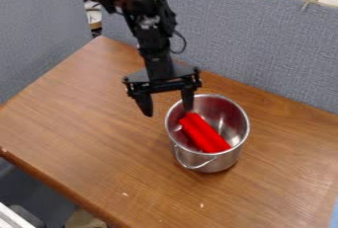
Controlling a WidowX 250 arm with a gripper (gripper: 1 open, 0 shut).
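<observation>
A silver metal bucket (226, 153) with a thin wire handle stands on the wooden table, right of centre. A red cylindrical object (203, 132) lies tilted inside it. The black gripper (168, 109) hangs open above the bucket's upper-left rim, its two fingers pointing down, one outside the bucket on the left and the other near the rim. Nothing shows held between them.
The bare wooden table (79, 123) has free room to the left and at the right. Grey padded walls (264, 35) stand behind it and at the left edge.
</observation>
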